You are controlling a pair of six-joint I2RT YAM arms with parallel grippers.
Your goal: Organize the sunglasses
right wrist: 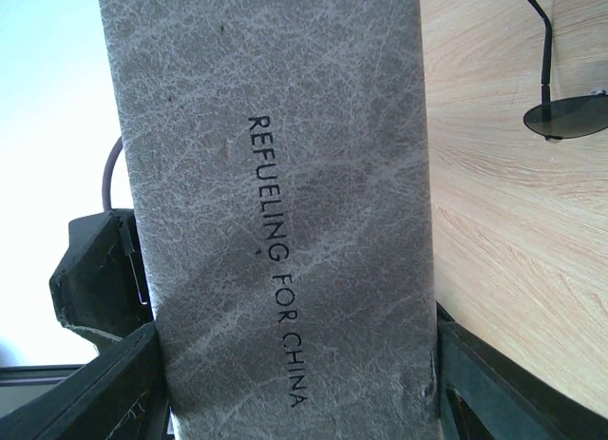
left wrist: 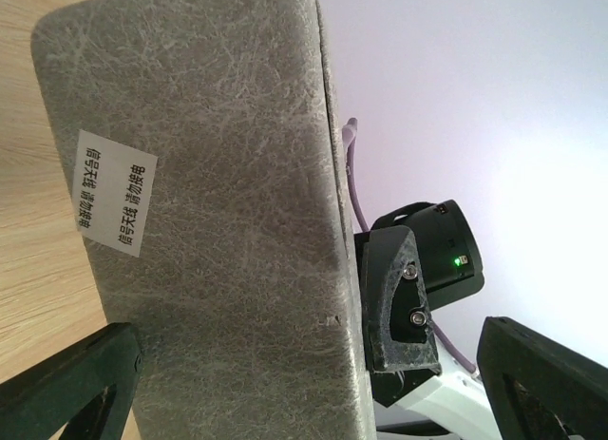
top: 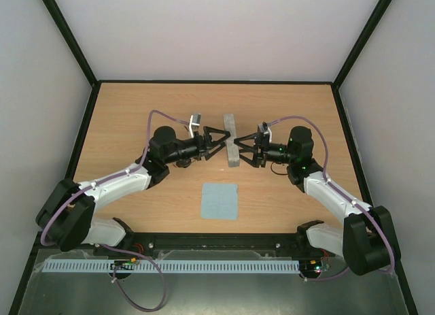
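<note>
A grey glasses case [top: 231,128] is held upright between my arms at the table's centre, lettered "REFUELING FOR CHINA" on the side facing the right wrist view [right wrist: 285,212]. My right gripper [top: 242,147] is shut on it. My left gripper [top: 223,140] is open at the case's left side, its fingers either side of the case's edge region in the left wrist view. Dark sunglasses [right wrist: 565,117] lie on the wood, seen in the right wrist view; in the top view they are mostly hidden by the left arm.
A light blue cloth [top: 219,201] lies on the near middle of the table. The table [top: 115,124] is otherwise bare at the back and sides.
</note>
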